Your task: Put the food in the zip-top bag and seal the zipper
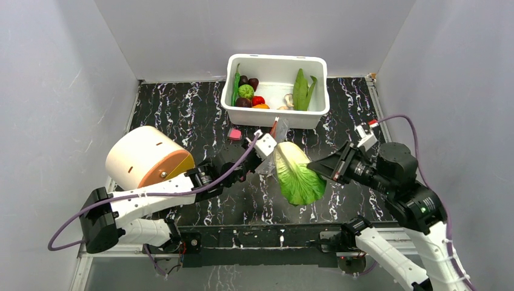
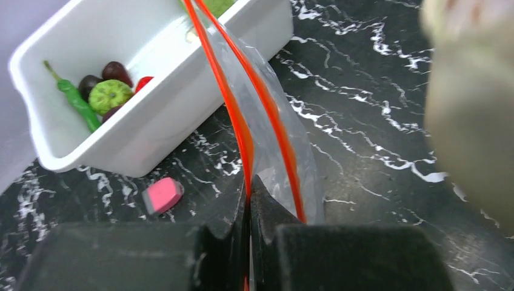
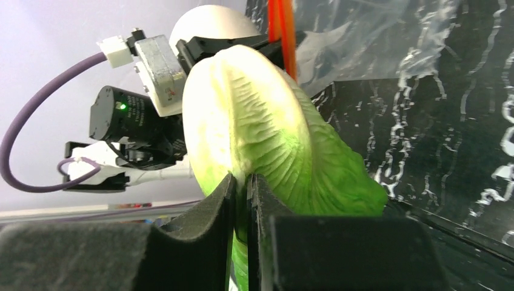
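A leafy green vegetable with a pale base [image 1: 298,179] hangs over the middle of the table. My right gripper is shut on this leafy vegetable [image 3: 267,127]. To its left, a clear zip top bag [image 2: 276,163] with orange strips along its mouth dangles from my left gripper, whose fingers pinch one strip. The bag's mouth looks narrow, its two strips close together. In the right wrist view, the pale end of the vegetable lies beside the bag [image 3: 370,51], outside it, and covers part of the left gripper. From above, the left arm hides some of the bag.
A white bin [image 1: 276,111] at the back holds several vegetables, among them a green pepper [image 1: 236,85] and green pods [image 1: 300,91]. A small pink block [image 1: 234,134] lies before it. At the left sits a large cream cylinder [image 1: 142,154]. Front table space is clear.
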